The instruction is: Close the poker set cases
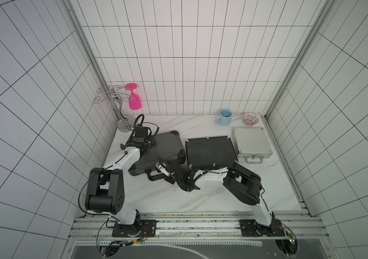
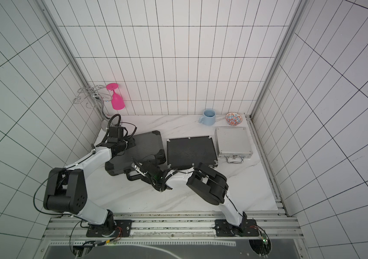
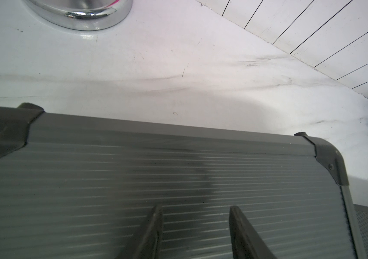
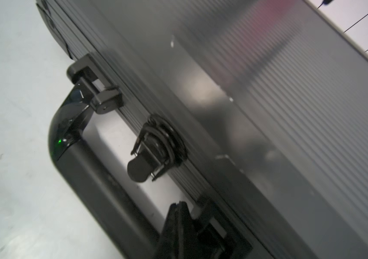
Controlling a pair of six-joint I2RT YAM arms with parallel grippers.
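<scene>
The dark grey case [image 1: 165, 142] lies at the left with its lid down, slanted on the table. In the right wrist view its black handle [image 4: 102, 190] and front latch [image 4: 149, 151] show, the latch's tab sticking out. My right gripper is shut beside the handle, nothing visible between its fingers; whether it touches the case I cannot tell. Over the ribbed lid [image 3: 253, 185] my left gripper is partly open and empty. A black case [image 1: 209, 152] and a silver case [image 1: 251, 140] lie to the right, lids down.
A chrome stand [image 1: 125, 125] with a pink glass [image 1: 134, 102] is behind the grey case. At the back right are a blue mug [image 1: 224, 117] and a patterned bowl [image 1: 250, 119]. The right arm crosses in front of the black case.
</scene>
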